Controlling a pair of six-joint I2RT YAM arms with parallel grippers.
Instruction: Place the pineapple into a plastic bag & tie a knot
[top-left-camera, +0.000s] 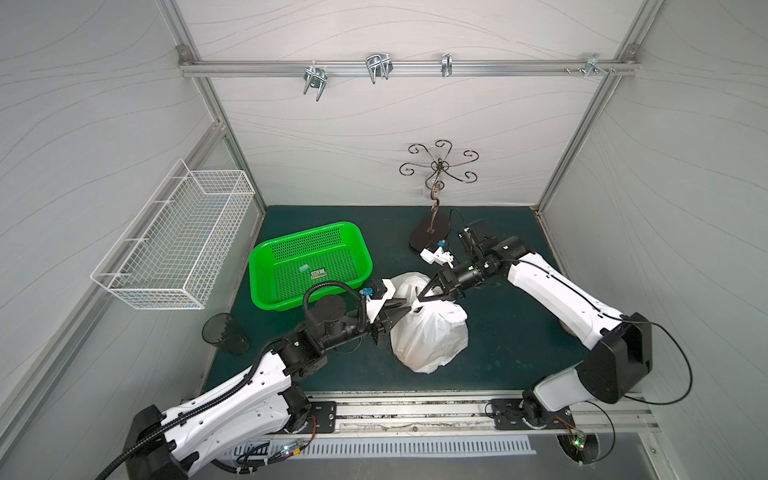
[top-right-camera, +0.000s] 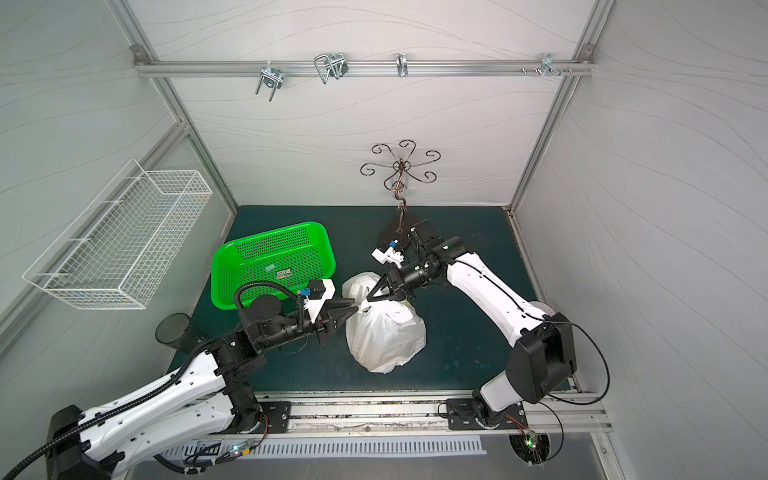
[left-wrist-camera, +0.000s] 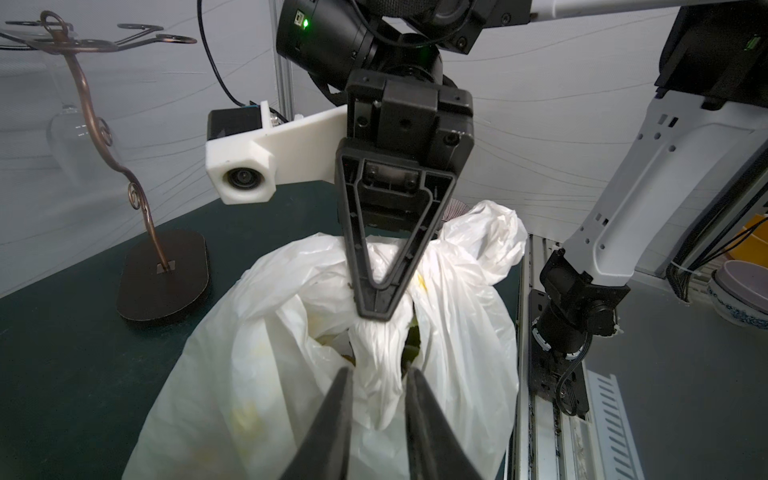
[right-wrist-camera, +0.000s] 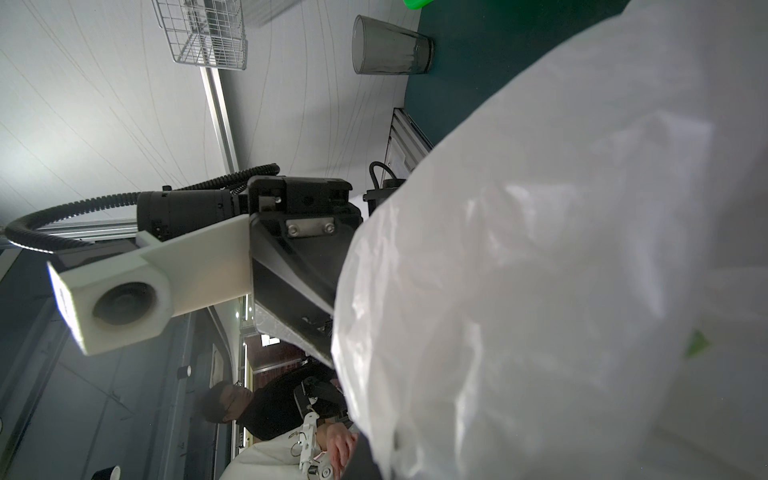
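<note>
A white plastic bag (top-left-camera: 430, 340) stands bulging on the dark green table. The pineapple is mostly hidden inside; dark green bits (left-wrist-camera: 411, 344) show through a gap in the folds, and yellowish patches show through the plastic. Above the bag's top, my right gripper points down, shut, with a gathered white strand of the bag hanging at its tip. My left gripper is part open at the bag's left side; its fingers point toward that strand, and nothing is visibly clamped between them. In the right wrist view the bag (right-wrist-camera: 512, 304) covers the right fingertips.
A green basket (top-left-camera: 272, 300) sits left of the bag, behind the left arm. The metal stand (top-left-camera: 429, 230) rises behind the right gripper. A dark glass (top-left-camera: 225, 333) stands at the table's left edge. Table space right of the bag is clear.
</note>
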